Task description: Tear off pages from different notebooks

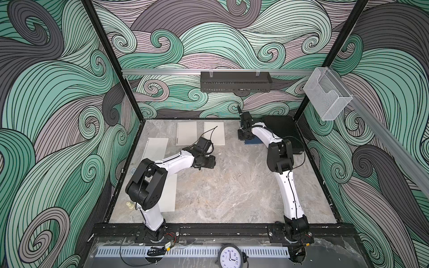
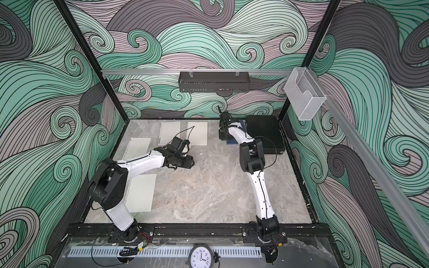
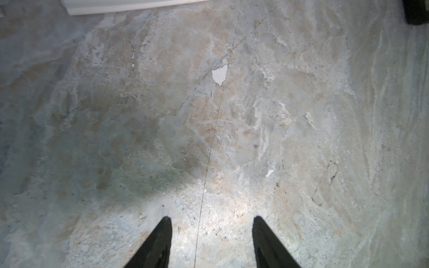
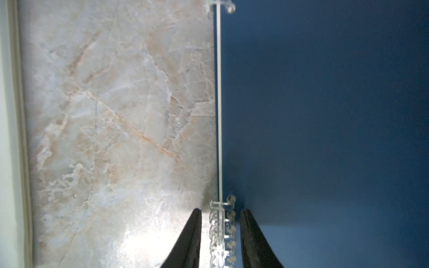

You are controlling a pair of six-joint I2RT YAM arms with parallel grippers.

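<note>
Over the spiral edge of a blue notebook (image 4: 321, 125) my right gripper hangs part open. Its fingertips stand on either side of the wire spiral (image 4: 222, 236); whether they touch it I cannot tell. From above, the arm covers much of this blue notebook (image 2: 232, 141). My left gripper is part open above bare table, nothing between its fingers. Two open notebooks with cream pages, one at left (image 1: 186, 133) and one at right (image 1: 217, 134), lie at the back. White spiral pages, one upper (image 2: 137, 147) and one lower (image 2: 142, 194), lie on the left side.
A black box (image 2: 264, 134) stands in the back right corner beside the blue notebook. A wire basket (image 1: 327, 93) hangs on the right rail and a dark shelf (image 1: 235, 81) on the back one. The table's middle and front right are clear.
</note>
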